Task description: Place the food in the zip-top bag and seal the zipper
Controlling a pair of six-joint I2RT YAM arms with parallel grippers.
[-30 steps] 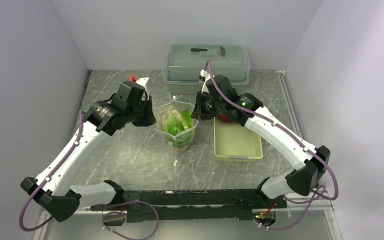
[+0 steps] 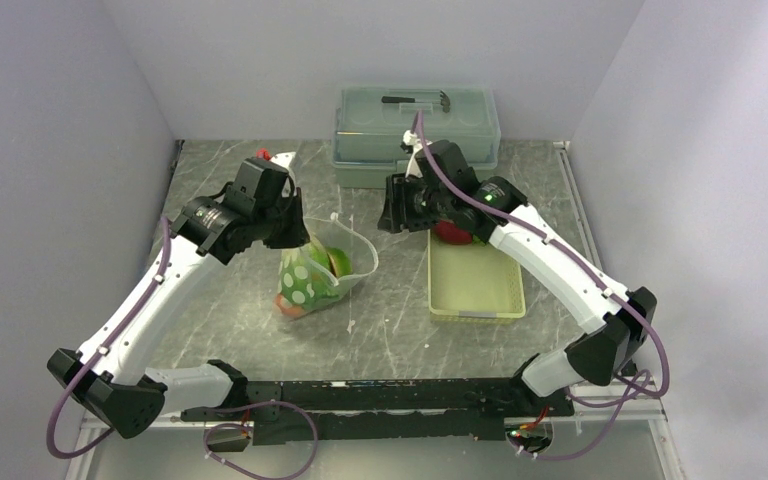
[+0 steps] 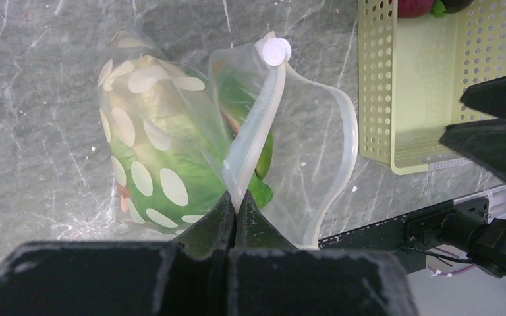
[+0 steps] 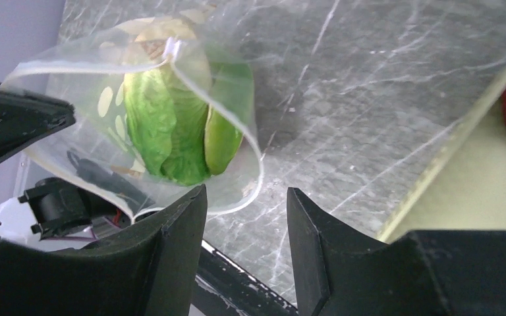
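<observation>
A clear zip top bag with white dots (image 2: 307, 280) hangs tilted from my left gripper, which is shut on one end of its rim. Its mouth gapes toward the right, the white zipper strip (image 3: 350, 125) standing apart from the opposite side. Inside lie leafy green food (image 4: 151, 125) and a longer green piece (image 4: 227, 125). To the right of the bag, my right gripper is open, with bare table and part of the bag's rim showing between its fingers. The bag's near rim is clear of those fingers.
A pale green basket (image 2: 475, 283) stands on the right, a dark red item (image 2: 451, 233) at its back end. Behind sits a lidded teal box (image 2: 417, 120) bearing a small hammer (image 2: 425, 100). Bare table lies between bag and basket.
The right gripper was at the bag's right rim; now it is open and apart from it. The bag has swung left and tilted, held only by the left gripper, which has barely moved.
</observation>
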